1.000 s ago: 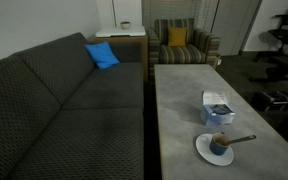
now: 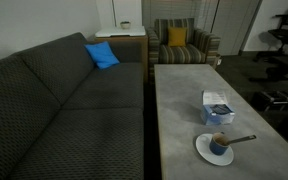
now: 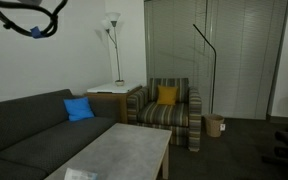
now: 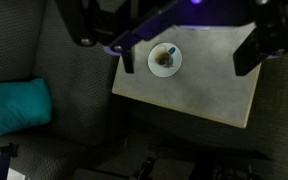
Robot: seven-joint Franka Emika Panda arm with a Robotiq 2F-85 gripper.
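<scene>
A blue-sided cup (image 2: 219, 144) sits on a white saucer (image 2: 205, 152) near the front of the grey table (image 2: 179, 110), with a spoon or handle-like stick (image 2: 242, 139) reaching to the right. Just behind it stands a small white and blue box (image 2: 217, 106), its top apparently lifted. Looking down in the wrist view, my gripper is open, its dark fingers wide apart and nothing held. The cup (image 4: 164, 58) and saucer (image 4: 174, 66) show well below, between the fingers and closer to the left one. Neither exterior view shows the gripper's fingers.
A dark sofa (image 2: 79, 125) with a blue cushion (image 2: 102, 55) runs along the table's left. Beyond the table's far end is a striped armchair (image 2: 180, 53) with a yellow cushion (image 2: 176, 37). The far half of the table is bare. Dark cabling (image 3: 29, 28) hangs at upper left.
</scene>
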